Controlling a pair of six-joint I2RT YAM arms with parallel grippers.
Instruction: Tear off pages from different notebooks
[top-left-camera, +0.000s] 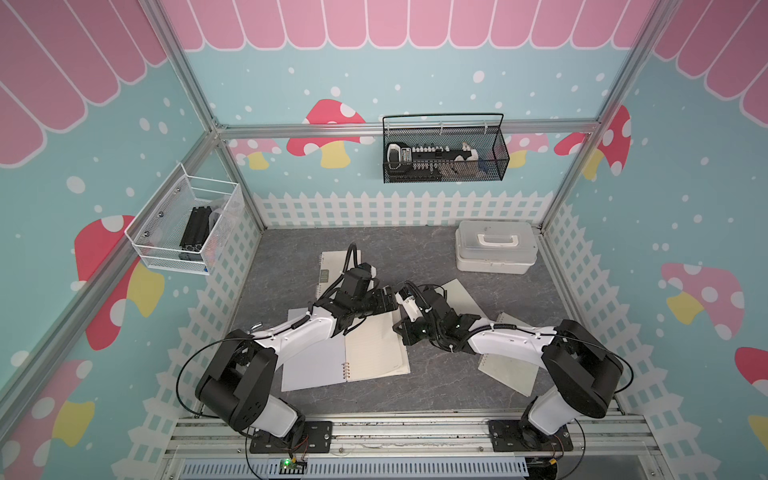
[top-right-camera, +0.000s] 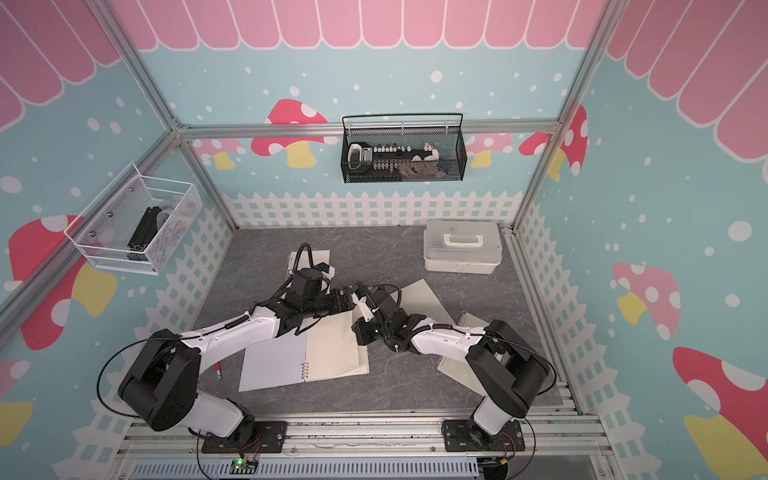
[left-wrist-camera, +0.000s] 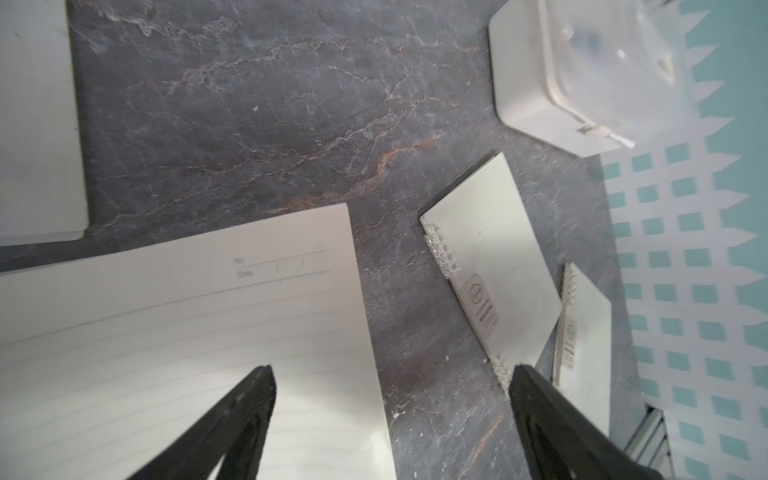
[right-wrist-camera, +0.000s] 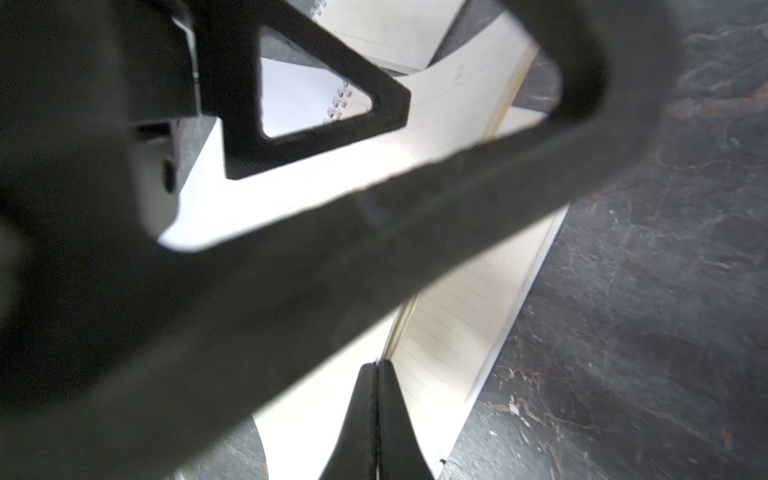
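Observation:
An open spiral notebook with lined cream pages (top-left-camera: 372, 352) and a lilac-grey cover (top-left-camera: 312, 364) lies at the left front. My right gripper is shut at the raised edge of its pages, which appear pinched at the fingertips. My left gripper is open above the pages, with nothing seen between its fingers. In the left wrist view, two small spiral notebooks (left-wrist-camera: 496, 264) lie on the table to the right.
A white lidded box (top-left-camera: 494, 244) stands at the back right. Another notebook (top-left-camera: 332, 264) lies behind the open one, partly under the left arm. Wire baskets hang on the back and left walls. The back middle of the table is clear.

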